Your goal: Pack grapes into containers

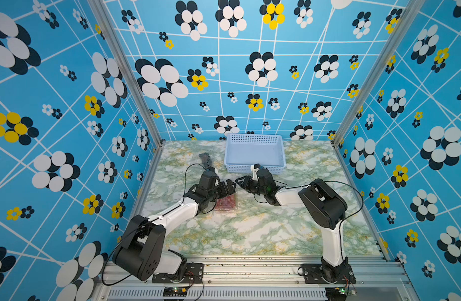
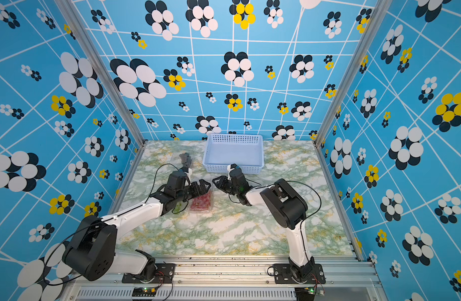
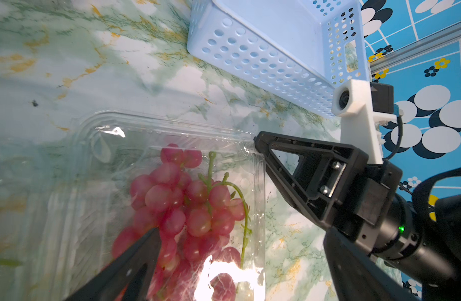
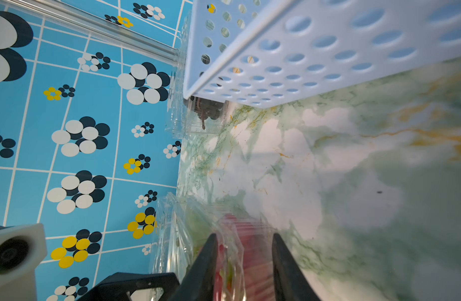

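Note:
A clear plastic container point(image 3: 85, 200) holding a bunch of red grapes point(image 3: 185, 210) lies on the table. In the top right view it sits below the left gripper, red grapes point(image 2: 202, 201) showing through. My left gripper is open above the container, its fingers wide apart over the grapes. At the container's far right corner is my right gripper point(image 1: 240, 182), its fingers partly apart in a narrow gap. The right wrist view has the container's clear edge point(image 4: 233, 250) between or beyond the right fingers; contact cannot be told.
An empty light blue basket point(image 1: 254, 167) stands at the back, close behind the right gripper. Left of it is another clear container with a dark bunch of grapes point(image 1: 205, 160). Something green point(image 2: 179, 206) shows beside the left gripper. The table's right side and front are clear.

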